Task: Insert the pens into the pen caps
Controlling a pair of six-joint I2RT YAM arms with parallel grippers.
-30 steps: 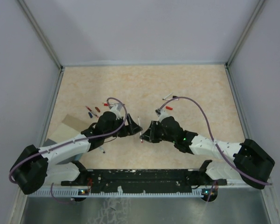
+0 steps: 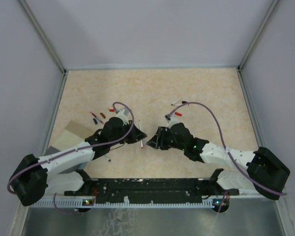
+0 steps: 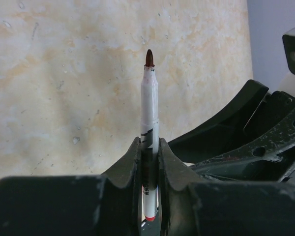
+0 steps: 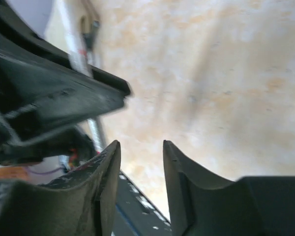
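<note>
A white marker (image 3: 149, 103) with a dark brown tip stands along the view of my left wrist camera, held in my left gripper, which is shut on it; its red end shows below the fingers. In the top view the pen (image 2: 140, 128) lies between both grippers. My right gripper is just to the right of it, fingers parted, with nothing visible between them; its wrist view is blurred. Loose pens (image 2: 176, 101) and small red caps (image 2: 178, 113) lie on the table.
More pens and caps (image 2: 103, 115) lie at the back left, near a tan board (image 2: 77, 129). The back middle of the table (image 2: 142, 83) is clear. The walls of the enclosure surround it.
My left gripper has shifted slightly left with the pen. My right gripper is now a little farther from it than a second ago.
</note>
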